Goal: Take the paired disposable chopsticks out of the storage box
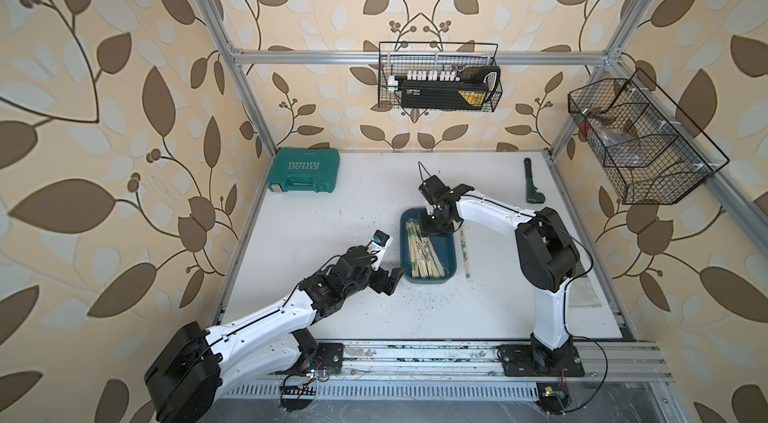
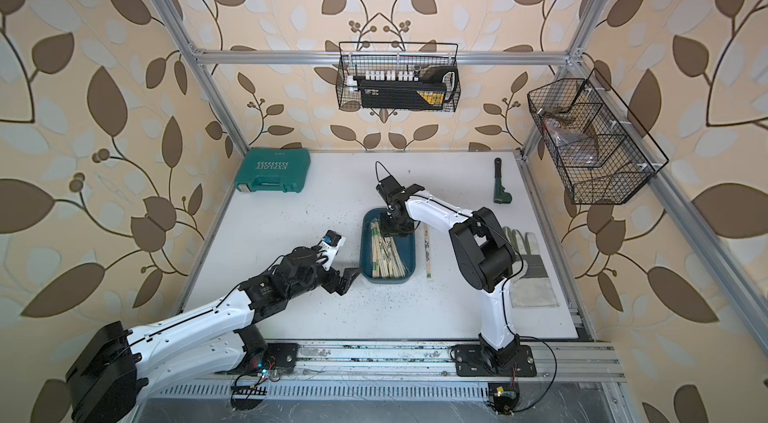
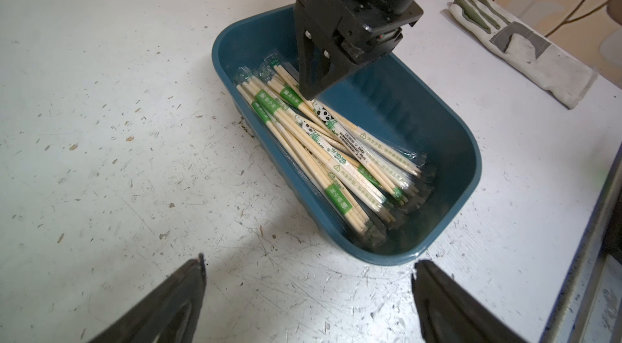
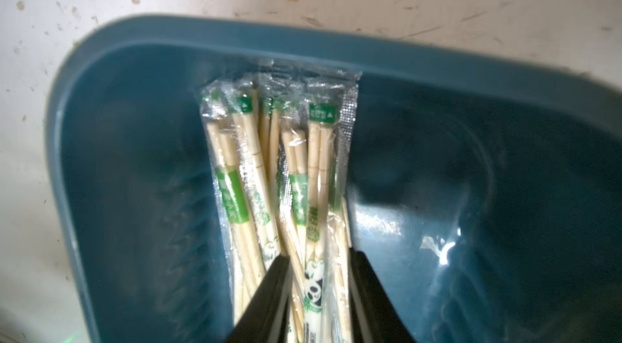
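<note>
A blue plastic box (image 3: 447, 122) holds several wrapped pairs of wooden chopsticks (image 4: 252, 200), lying lengthwise along one side. My right gripper is down in the box over the chopsticks, its fingers part open around a panda-printed pair (image 4: 314, 232); whether they touch it I cannot tell. My left gripper stands open at the box's near left, outside it, with bare table between its fingers.
One wrapped pair (image 1: 465, 255) lies on the table right of the box. A green case (image 1: 304, 169) sits at back left, a dark green tool (image 2: 500, 187) at back right, and gloves (image 2: 528, 271) at right. The left table area is otherwise clear.
</note>
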